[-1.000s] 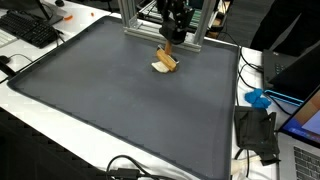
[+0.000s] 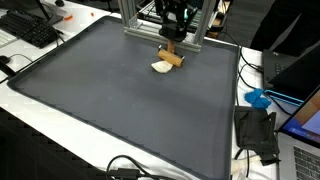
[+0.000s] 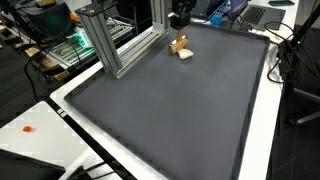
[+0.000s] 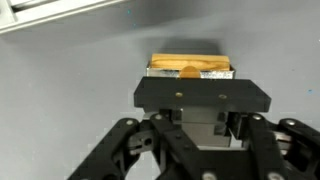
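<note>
A tan wooden block (image 2: 171,58) with a brown upright stem (image 2: 171,46) is on the grey table top, near its back edge. In the wrist view the block's wooden edge (image 4: 190,61), an orange rounded end of the stem (image 4: 190,72) and a silvery strip show just beyond the dark gripper. A pale, flat piece (image 2: 162,67) lies beside the block, to its front left. My gripper (image 2: 172,34) is directly above the block, at the stem's top. Its fingers are dark and overlap the stem, so whether they grip it is unclear.
A white-and-silver frame (image 3: 128,45) stands along the table's back edge, close to the block. Cables, a blue item (image 2: 257,98) and a black pouch (image 2: 255,130) lie off to the right. Most of the grey surface (image 2: 140,105) is clear.
Over the last second the block has moved slightly right and away from the pale piece, showing more of that piece. My gripper has shifted slightly and now shows more of the stem.
</note>
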